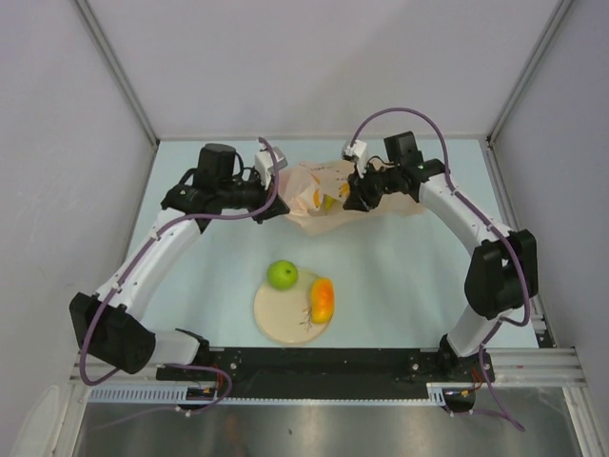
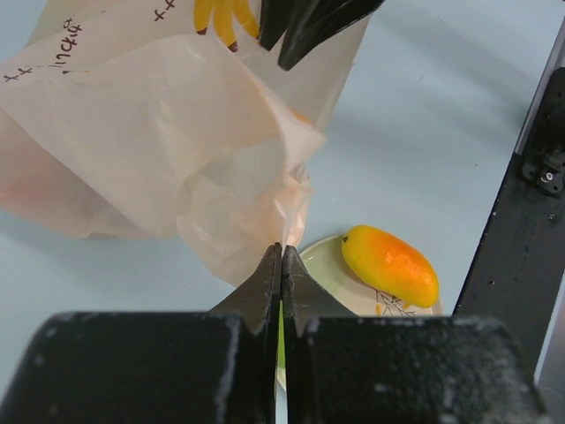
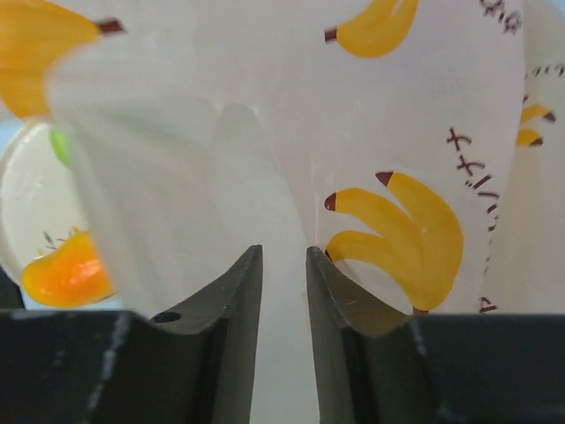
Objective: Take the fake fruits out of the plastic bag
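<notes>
The pale plastic bag, printed with bananas, lies at the back of the table. My left gripper is shut on the bag's edge, whose thin film runs down to its fingertips in the left wrist view. Over the bag's front stands my right gripper. Its fingers are a little apart, with bag film behind the gap; whether they pinch any of it cannot be made out. A yellow-green patch shows at the bag's opening, mostly hidden. A green apple and an orange-yellow mango rest on a plate.
The cream plate sits near the table's front edge, left of centre. Bare table lies to the right of the plate and in front of the bag.
</notes>
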